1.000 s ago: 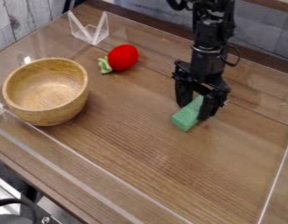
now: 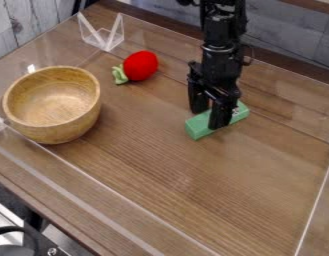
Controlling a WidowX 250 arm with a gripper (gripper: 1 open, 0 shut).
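Observation:
A black robot gripper reaches down from the top centre, its fingers over a green rectangular block lying diagonally on the wooden table. The dark fingertips overlap the block's upper part; whether they grip it or how far apart they stand is unclear.
A wooden bowl sits at the left. A red tomato-like object with a small green item beside it lies at upper left. A clear plastic stand is at the back. The right and front of the table are clear.
The gripper has turned and shifted slightly left, and the green block appears longer and a little further left than before.

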